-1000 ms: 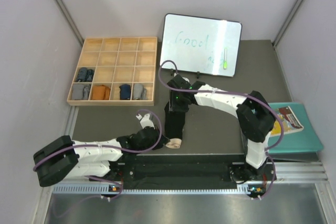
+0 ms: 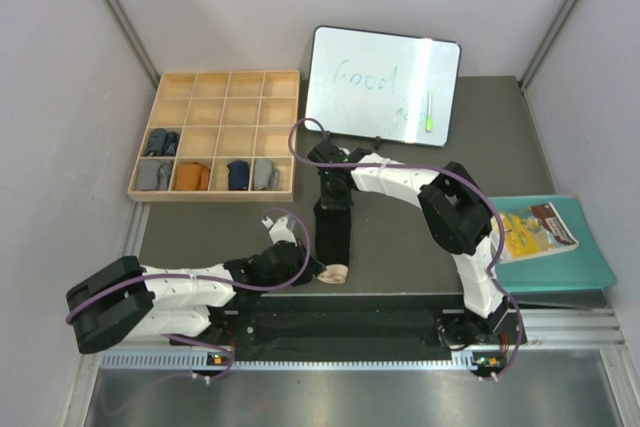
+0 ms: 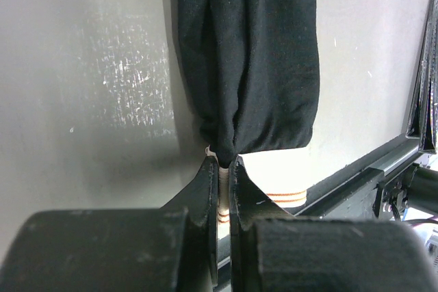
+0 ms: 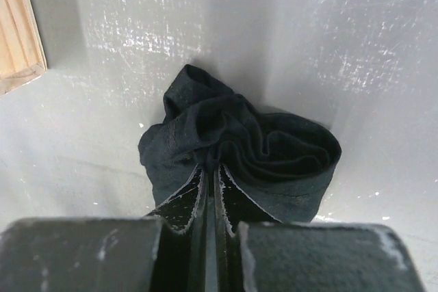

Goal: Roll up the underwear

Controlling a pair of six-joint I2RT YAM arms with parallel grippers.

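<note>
The black underwear [image 2: 333, 237] lies as a narrow folded strip on the grey table, its light waistband [image 2: 334, 274] toward the front edge. In the left wrist view my left gripper is shut on the cloth, pinching the black fabric where it meets the waistband [image 3: 277, 169]. At the strip's far end, my right gripper is shut over the bunched black cloth [image 4: 253, 135]. Folds rise around its fingertips, and whether any fabric is caught between them is hard to see.
A wooden compartment box [image 2: 215, 132] with several rolled garments stands at the back left. Behind the strip a whiteboard [image 2: 380, 82] leans. A teal folder [image 2: 560, 272] with a booklet lies at the right. Bare table [image 2: 400, 247] extends right of the strip.
The right arm has shifted a little to the left, its gripper staying at the strip's far end. The left arm and the underwear have barely moved.
</note>
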